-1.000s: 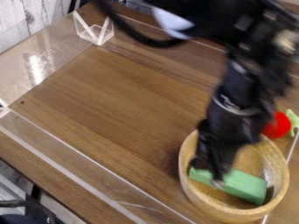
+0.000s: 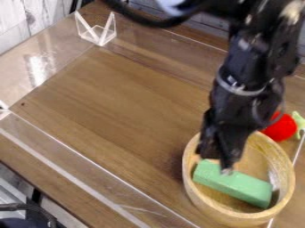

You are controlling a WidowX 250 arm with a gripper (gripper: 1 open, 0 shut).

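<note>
A wooden bowl (image 2: 197,196) sits at the lower right of the camera view with a green block (image 2: 238,185) lying in it. My gripper (image 2: 212,147) hangs over the bowl's back left part, just above the block. It is blurred; nothing shows held between its fingers, and their gap is too unclear to make out.
A red round object (image 2: 281,127) and a small light green item lie right of my gripper, behind the bowl. A clear acrylic holder (image 2: 96,28) stands at the back left. The wooden table (image 2: 102,107) is clear in the middle and left.
My gripper has risen slightly from lower in the bowl, uncovering more of the green block, which stays lying in the bowl.
</note>
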